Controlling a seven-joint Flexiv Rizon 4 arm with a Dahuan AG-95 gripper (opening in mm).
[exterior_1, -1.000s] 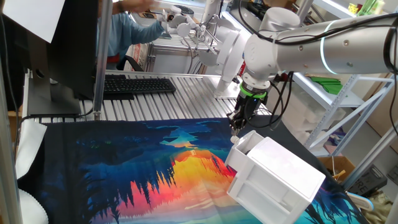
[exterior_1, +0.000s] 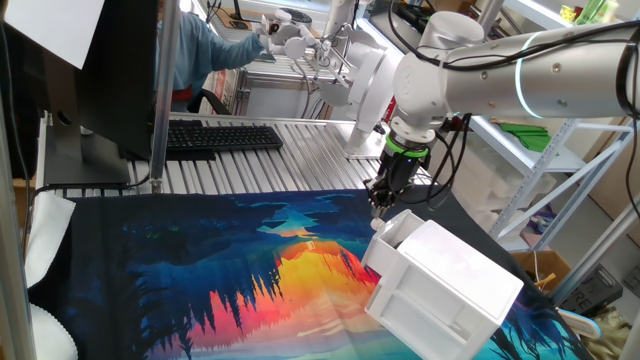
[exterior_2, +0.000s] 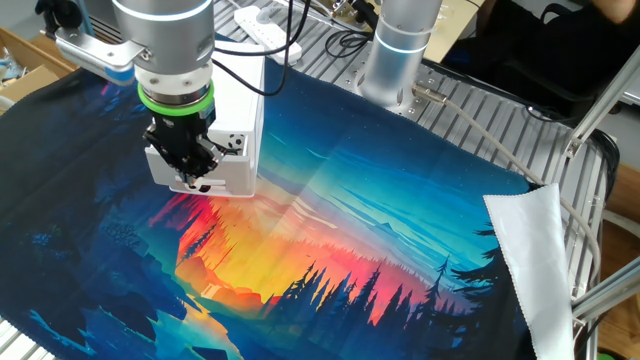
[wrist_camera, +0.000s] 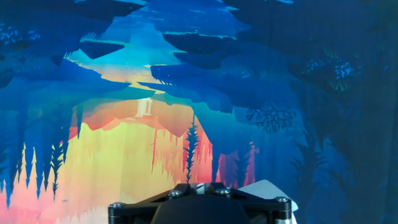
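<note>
A white box-shaped unit (exterior_1: 440, 285) stands on the printed cloth, with a drawer (exterior_1: 392, 262) pulled partway out at its left end. My gripper (exterior_1: 379, 210) points down at the outer face of this drawer, its tips close to a small white knob there. In the second exterior view, the gripper (exterior_2: 198, 186) covers part of the white unit (exterior_2: 237, 110). The wrist view has the dark gripper linkage along the bottom edge, with a pale corner of the drawer (wrist_camera: 268, 189) beside it. Whether the fingers are closed around the knob is hidden.
A colourful landscape cloth (exterior_1: 230, 290) covers the table, and its middle is clear. A keyboard (exterior_1: 222, 137) and a monitor (exterior_1: 95, 110) stand behind it. A white power strip (exterior_2: 262, 28) lies behind the unit. A person in blue (exterior_1: 215, 55) is at the back.
The arm, gripper, white unit and drawer hold the same place throughout. Only the person's arm at the back has come down.
</note>
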